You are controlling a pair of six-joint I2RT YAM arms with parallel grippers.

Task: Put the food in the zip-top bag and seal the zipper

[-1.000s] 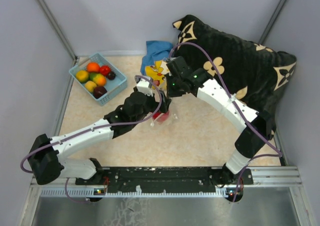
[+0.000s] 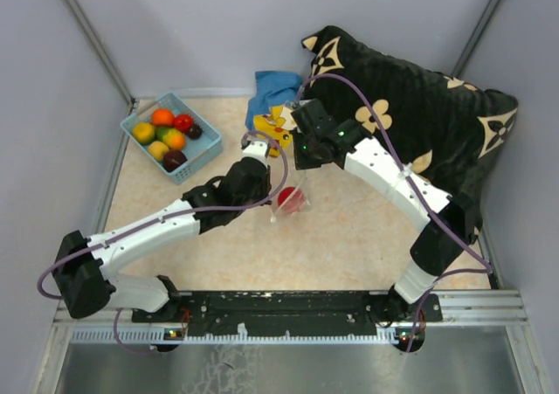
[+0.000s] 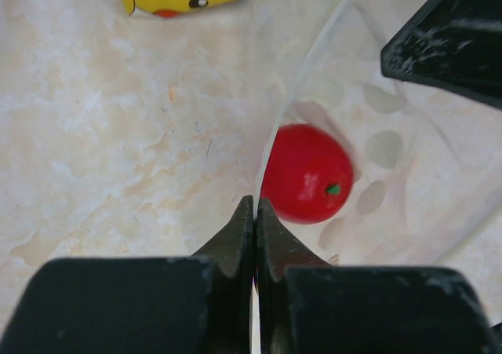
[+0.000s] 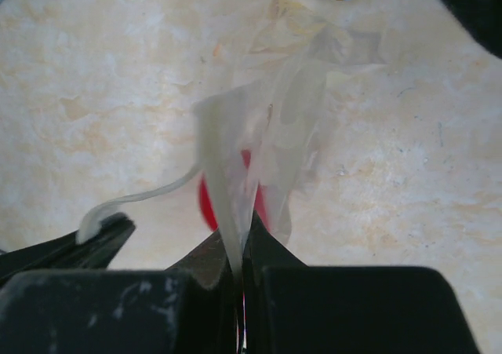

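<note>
A clear zip top bag (image 4: 290, 126) hangs in the middle of the work surface with a red tomato (image 3: 306, 173) inside it, seen also in the top view (image 2: 288, 197). My left gripper is shut at the bag's left side, a thin edge of plastic running up from its fingertips; whether it pinches it is unclear. My right gripper is shut on the bag's upper edge, the translucent strip running into its fingers. The right gripper is higher and farther back than the left.
A blue basket (image 2: 196, 158) of fruit stands at back left. A yellow patterned item (image 2: 271, 123) and a blue cloth (image 2: 271, 88) lie behind the bag. A black patterned cushion (image 2: 410, 106) fills the back right. The front surface is clear.
My left gripper moved left and turned. The bag opened out around the tomato. The right arm stayed still.
</note>
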